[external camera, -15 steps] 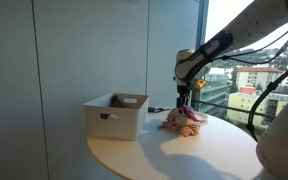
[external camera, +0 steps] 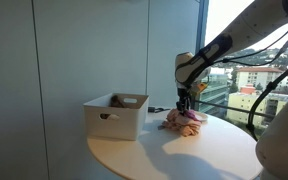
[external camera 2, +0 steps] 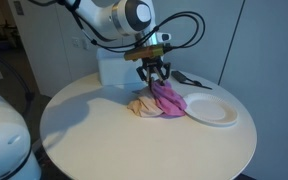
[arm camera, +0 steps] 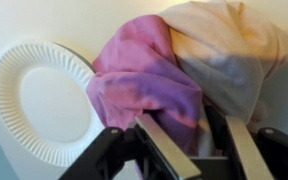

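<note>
A purple-pink cloth [external camera 2: 166,97] lies bunched on the white table beside a peach-beige cloth [external camera 2: 142,105], the two touching. My gripper [external camera 2: 154,73] points down at the pile from above, its tips at the top of the purple cloth. In the wrist view the gripper's fingers [arm camera: 167,145] stand apart, and folds of the purple cloth [arm camera: 139,75] and the beige cloth [arm camera: 234,55] show beyond and between them. Whether the fingertips touch fabric is hard to tell. From the side, the gripper [external camera: 187,104] sits low over the heap.
A white paper plate [external camera 2: 212,109] lies flat close by the purple cloth. Behind the pile rests a dark utensil [external camera 2: 189,80]. A white box [external camera: 117,117] with something brown inside stands at the table's far end. The table's near part is clear.
The arm has come down slightly, bringing my gripper lower toward the cloths. The box and the cloth pile look the same.
</note>
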